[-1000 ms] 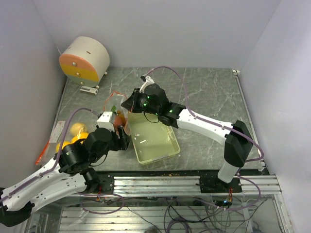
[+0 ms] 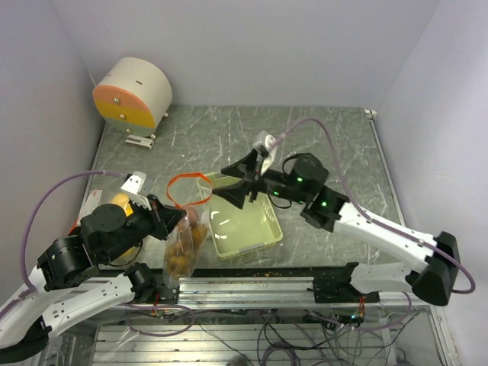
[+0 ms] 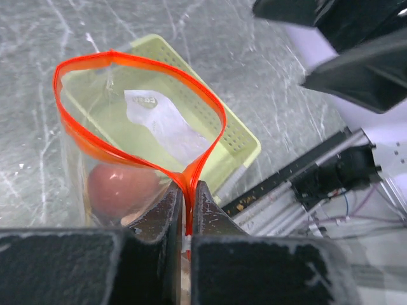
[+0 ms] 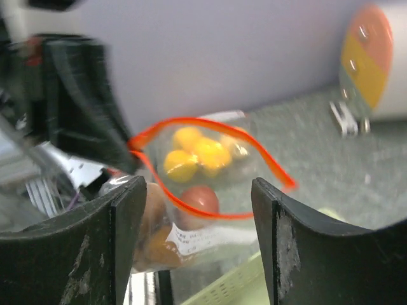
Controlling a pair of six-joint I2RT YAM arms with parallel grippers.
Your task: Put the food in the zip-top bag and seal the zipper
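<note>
A clear bag (image 2: 183,248) with an orange zipper rim (image 3: 105,149) hangs from my left gripper (image 2: 177,216), which is shut on one corner of that rim. Its mouth gapes in a wide loop. Brownish and reddish food (image 2: 179,263) fills the bottom; a round red piece (image 3: 121,187) shows through the plastic in the left wrist view. My right gripper (image 2: 242,181) stands open to the right of the loop, above the tray. In the right wrist view the orange rim (image 4: 210,213) lies beyond the open fingers (image 4: 114,213), apparently not gripped.
A pale green tray (image 2: 263,242) rests on the marble table below the right gripper. Another clear bag with yellow food (image 4: 210,152) lies at the left, partly behind the left arm. A round-topped box (image 2: 133,91) stands back left. The table's right side is clear.
My left gripper, holding the bag's rim, has swung the filled bag up and toward the front. The right gripper has opened, let go of the rim and moved right.
</note>
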